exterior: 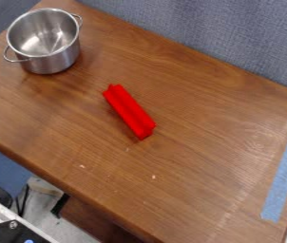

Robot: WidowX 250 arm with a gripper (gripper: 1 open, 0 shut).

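Observation:
A red elongated block (129,111) lies at an angle near the middle of the wooden table (184,171). A steel pot (44,40) with two loop handles stands at the upper left of the table. No gripper shows in the camera view.
A blue tape strip (282,178) runs along the table's right side. A grey fabric surface lies beyond the back edge. Cables and dark equipment show at the lower left, off the table. Much of the table around the block is clear.

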